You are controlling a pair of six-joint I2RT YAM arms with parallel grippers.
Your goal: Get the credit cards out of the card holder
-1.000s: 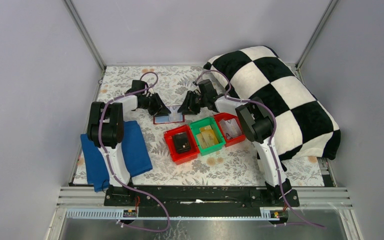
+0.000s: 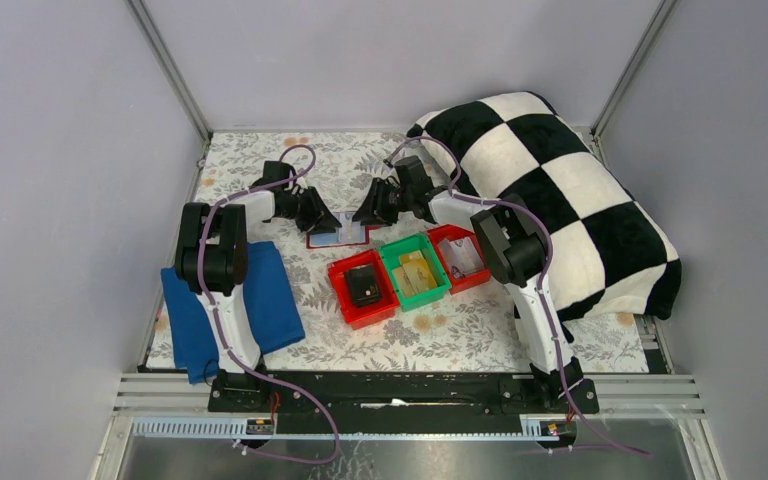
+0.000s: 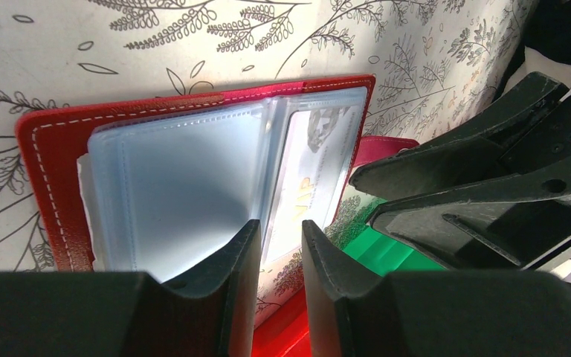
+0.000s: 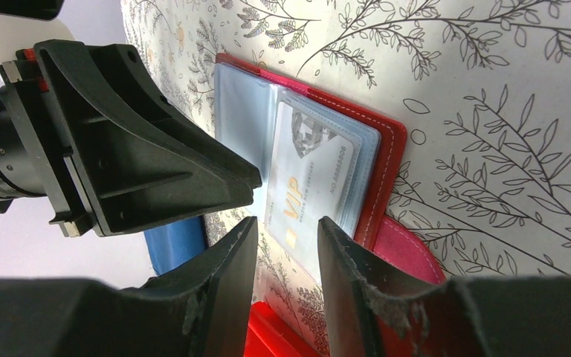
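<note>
The red card holder (image 2: pixel 338 246) lies opened flat on the patterned cloth, its clear sleeves facing up. A pale VIP card (image 4: pixel 312 175) sits inside the clear sleeve on the right half; the left half's sleeve (image 3: pixel 186 186) shows no printed card. My left gripper hovers over the holder, open with a narrow gap and nothing between its fingers. Over the right half, my right gripper is also open and empty, its fingertips close to the VIP card's lower part. Whether either gripper touches the sleeves I cannot tell.
In front of the holder stand a red bin (image 2: pixel 362 318) with a black item, a green bin (image 2: pixel 430 297) with yellowish items and another red bin (image 2: pixel 470 281). A checkered pillow (image 2: pixel 580 200) fills the right; a blue cloth (image 2: pixel 275 300) lies at left.
My right gripper has shifted very slightly left over the holder. The left arm, the holder and the bins look the same as before.
</note>
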